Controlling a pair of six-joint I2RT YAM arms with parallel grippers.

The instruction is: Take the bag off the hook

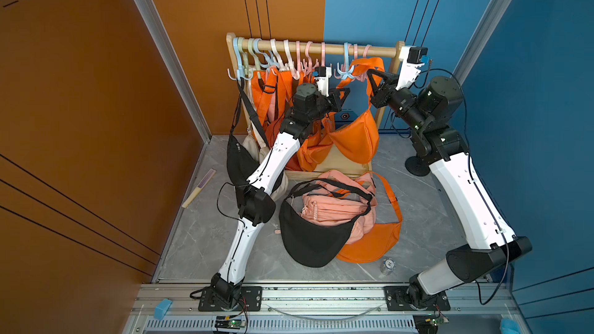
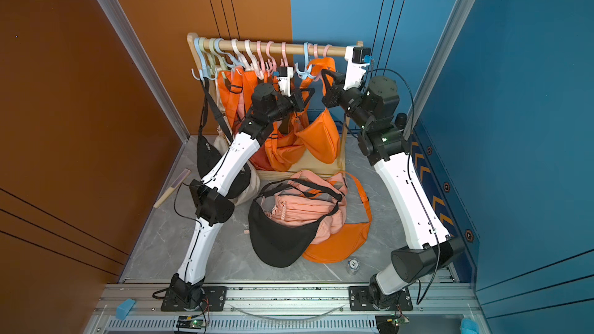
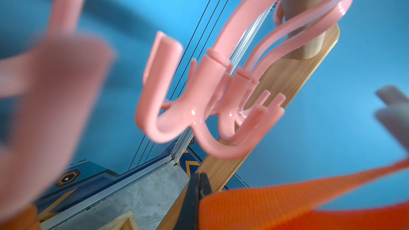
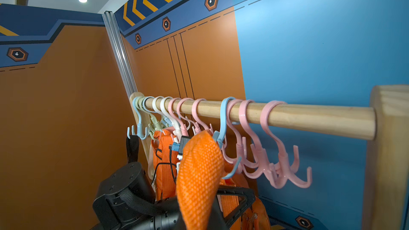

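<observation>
An orange bag (image 1: 354, 138) hangs by its strap (image 2: 323, 63) among pink and light blue hooks (image 1: 345, 71) at the right end of the rack. My left gripper (image 1: 340, 99) is shut at the bag's strap, below the pink hooks (image 3: 191, 117); in the left wrist view orange webbing (image 3: 272, 204) runs from beside its dark fingertips. My right gripper (image 1: 373, 80) is at the upper strap beside the light blue hook. In the right wrist view the orange strap (image 4: 200, 174) fills the lower middle and hides the fingertips, so what they hold is unclear.
More bags (image 1: 272, 99) hang on the wooden rack (image 1: 386, 50) to the left. Black, pink and orange bags (image 2: 278, 241) lie on the grey floor in front, with a can (image 2: 353, 264) nearby. The floor's front left is clear.
</observation>
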